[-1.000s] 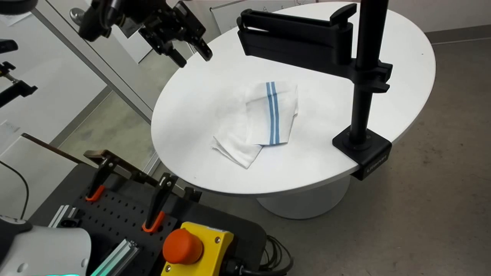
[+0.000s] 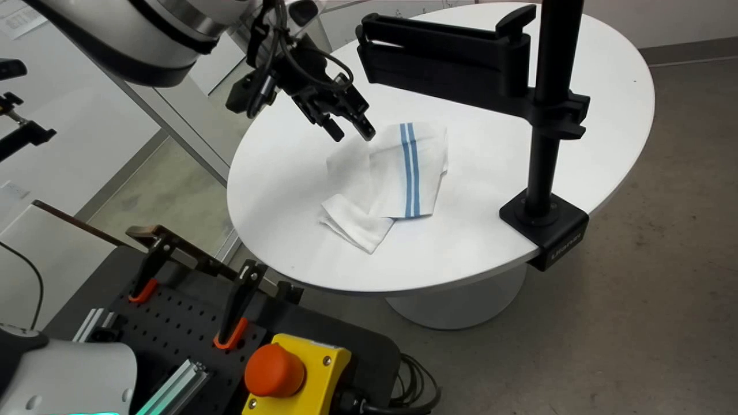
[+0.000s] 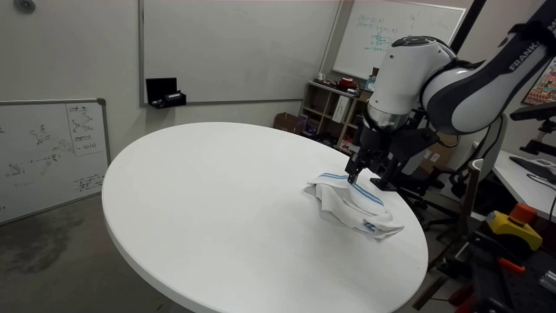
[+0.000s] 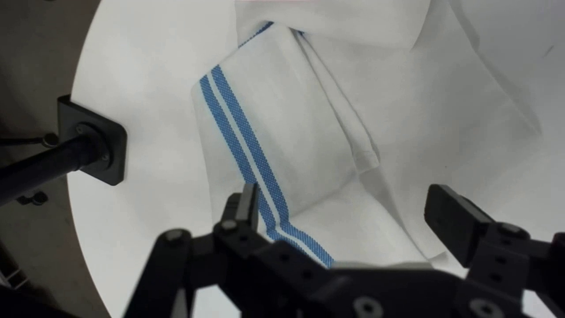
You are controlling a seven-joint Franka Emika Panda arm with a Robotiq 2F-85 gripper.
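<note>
A white towel (image 2: 387, 169) with a pair of blue stripes lies crumpled and partly folded over on the round white table (image 2: 290, 235). Seen from the wrist, the towel (image 4: 328, 122) has one corner folded in at the top, and its stripes run down to the left finger (image 4: 247, 206). My gripper (image 2: 353, 131) is open above the towel's far edge in exterior view 1, with nothing held. Its fingers are wide apart in the wrist view, over the cloth. In exterior view 2 the gripper (image 3: 352, 177) overlaps the striped part; contact cannot be told.
A black clamp post (image 2: 546, 138) stands at the table's edge, its arm (image 2: 443, 59) reaching over the table near my gripper. Bare tabletop (image 3: 224, 208) spreads widely on the far side of the towel. A yellow box with a red button (image 2: 297, 373) sits by the robot's base.
My gripper has come down and to the right in exterior view 1, from the table's far-left edge to above the towel. The towel has not moved.
</note>
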